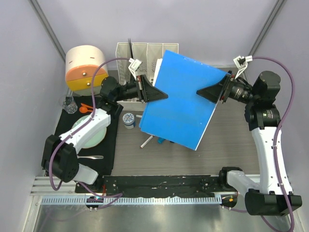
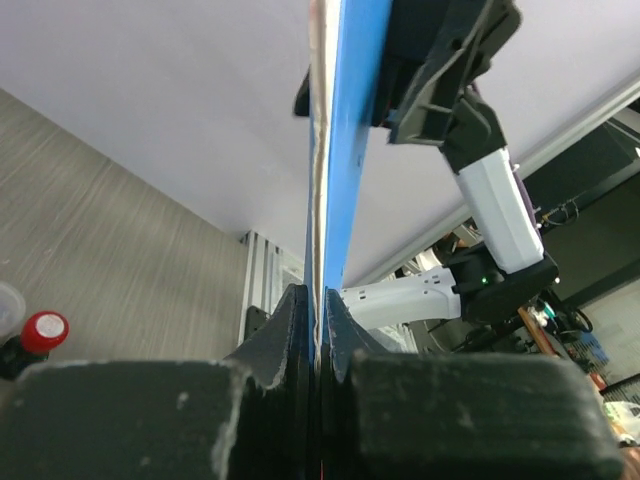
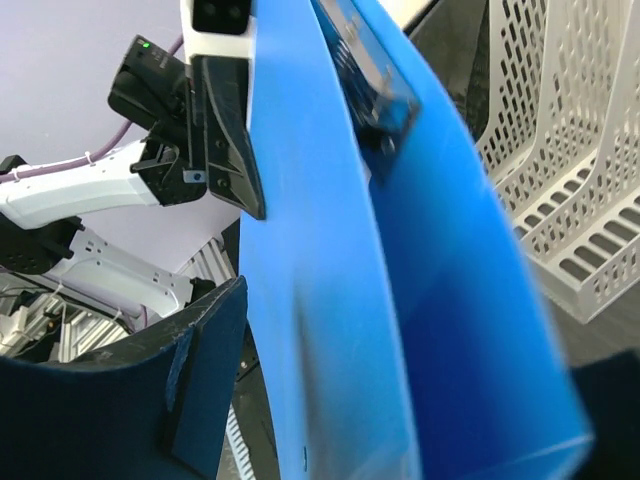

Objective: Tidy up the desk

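A large blue folder (image 1: 179,108) with white sheets at its edges hangs above the desk, tilted in the top view. My left gripper (image 1: 159,94) is shut on its left edge; in the left wrist view the folder stands edge-on between the fingertips. My right gripper (image 1: 207,95) is open at the folder's upper right, with the folder's bent edges (image 3: 400,300) between its fingers in the right wrist view. A white slotted rack (image 1: 123,50) stands behind the folder. A white marker (image 1: 146,142) lies on the desk, and other markers are largely hidden under the folder.
At the left are a drawer box (image 1: 82,67), a glass (image 1: 68,105), orange utensils (image 1: 86,109) and a green plate (image 1: 96,137) on a black mat. A jar (image 1: 129,120) sits left of the folder. The desk's right part (image 1: 231,145) is clear.
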